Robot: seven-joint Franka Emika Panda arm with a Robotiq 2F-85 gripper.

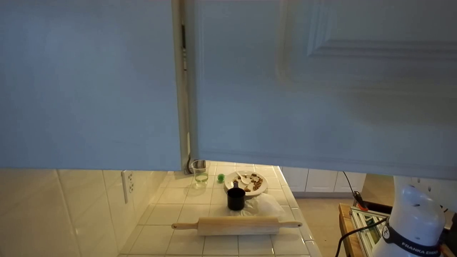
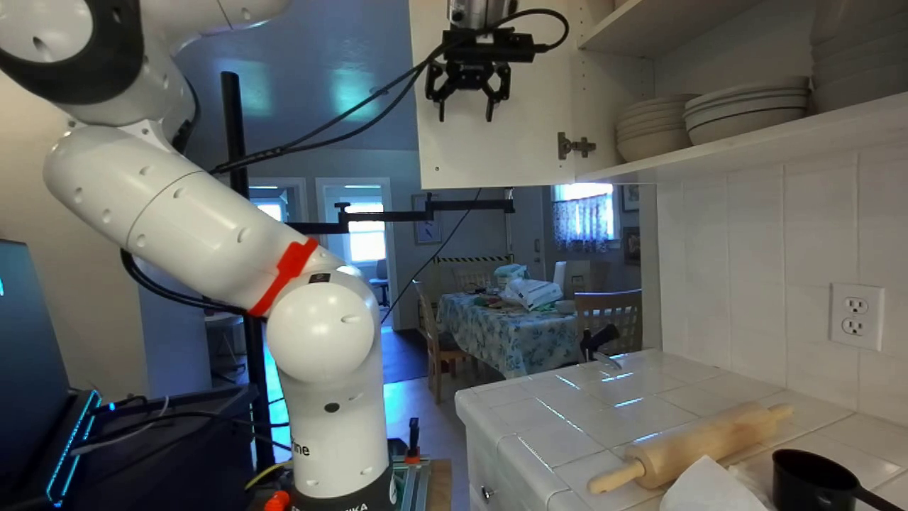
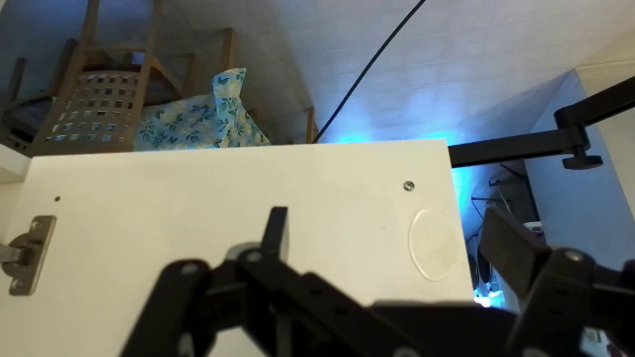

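Note:
My gripper [image 2: 465,111] is open and empty, raised high in front of the inner face of the white cabinet door [image 2: 511,145]. That door stands swung out from its cabinet on a metal hinge [image 2: 576,145]. In the wrist view the door [image 3: 238,184] fills the middle, with one finger [image 3: 275,233] of the gripper over it and the other [image 3: 512,250] just past its free edge. Whether either finger touches the door cannot be told. From the first exterior view the door's outer panel [image 1: 325,107] hides the gripper.
Stacked bowls [image 2: 745,111] sit on the cabinet shelf [image 2: 766,128]. Below, the tiled counter holds a rolling pin [image 1: 238,225], a black cup [image 1: 236,199], a plate of food pieces [image 1: 261,192], a clear cup [image 1: 200,177] and a green ball [image 1: 221,177]. A black pole arm [image 3: 518,147] extends behind the door.

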